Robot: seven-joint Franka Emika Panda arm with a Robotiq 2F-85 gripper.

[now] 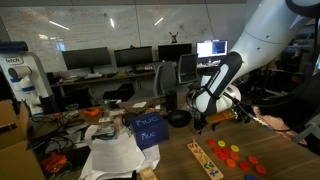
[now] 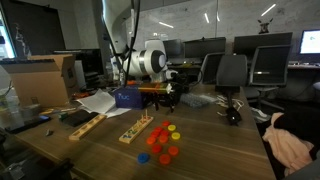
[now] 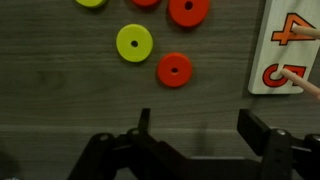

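Observation:
My gripper is open above the wooden table, with bare tabletop and no object between its fingers. Ahead of it in the wrist view lie a red disc (image 3: 174,70) and a yellow disc (image 3: 135,43). Another red disc (image 3: 188,12) shows at that view's top edge. To the right is a pale board (image 3: 275,50) with upright wooden pegs and the numbers 4 and 5. From the second exterior view, the gripper (image 2: 158,98) hangs behind the pegged board (image 2: 136,131) and the discs.
Several red, yellow and blue discs, such as a blue disc (image 2: 143,158), are spread across the table. A dark blue box (image 1: 150,129) and white papers (image 1: 115,155) lie to one side. A cardboard box (image 2: 45,86) stands at the far left.

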